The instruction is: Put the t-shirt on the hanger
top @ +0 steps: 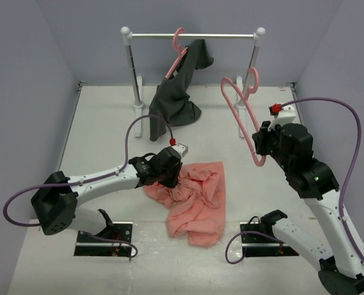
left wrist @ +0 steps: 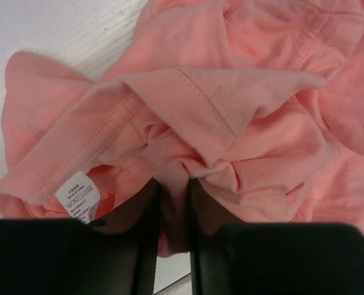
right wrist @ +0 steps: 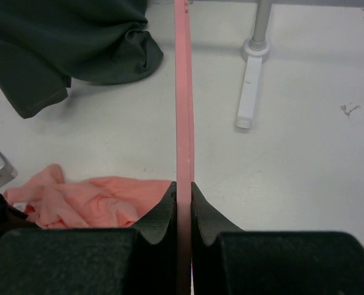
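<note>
A crumpled pink t-shirt (top: 201,209) lies on the table, its white care label (left wrist: 78,196) showing in the left wrist view. My left gripper is down on the shirt, its fingers closed around a narrow fold of the fabric. Off the table on the right, my right gripper (top: 260,142) is shut on a pink hanger (top: 243,117). The hanger's straight bar (right wrist: 184,123) runs up between the fingers in the right wrist view. The hanger is apart from the shirt.
A white rack (top: 194,35) stands at the back. On its rail hangs another pink hanger (top: 177,60) bearing a dark green garment (top: 176,98). Bare white table (top: 274,203) lies to the right of the shirt.
</note>
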